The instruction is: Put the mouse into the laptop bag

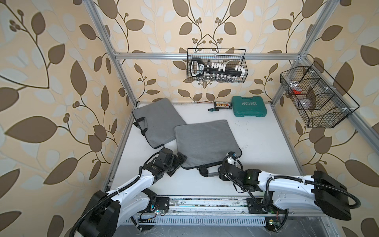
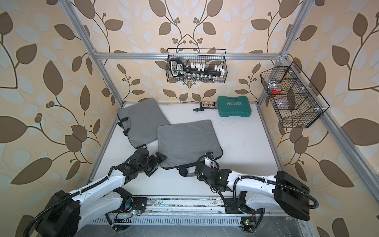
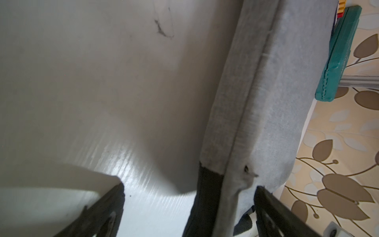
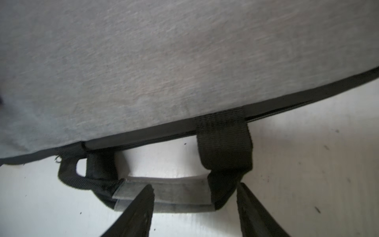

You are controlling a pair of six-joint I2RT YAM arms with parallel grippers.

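Observation:
A grey laptop bag [image 1: 205, 140] lies flat at the table's centre, a second grey bag [image 1: 156, 118] at the back left. My left gripper is open, low at the centre bag's left near corner, the bag's edge between and beyond its fingertips. My right gripper is open over that bag's grey-and-black handle [image 4: 165, 191] at the near edge. I cannot pick out the mouse in these views.
A green case [image 1: 248, 106], a screwdriver [image 1: 213, 109] and a bit box [image 1: 223, 105] lie at the back. Wire baskets [image 1: 217, 75] hang on the walls. The table's right side is clear.

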